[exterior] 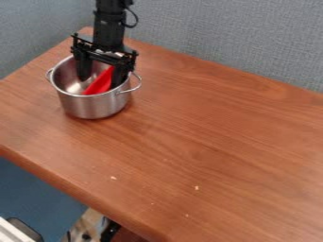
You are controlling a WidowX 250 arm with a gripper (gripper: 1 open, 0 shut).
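A steel pot (91, 104) with wire side handles stands at the left of the wooden table. Inside it lies a red elongated object (101, 82). My black gripper (102, 64) hangs over the pot with its fingers reaching down into it, near the red object. Whether they touch it or how far they are open is hard to tell at this size.
The table (202, 161) is bare to the right and in front of the pot. A grey wall (240, 28) runs behind it. Some hardware shows below the table's lower left edge.
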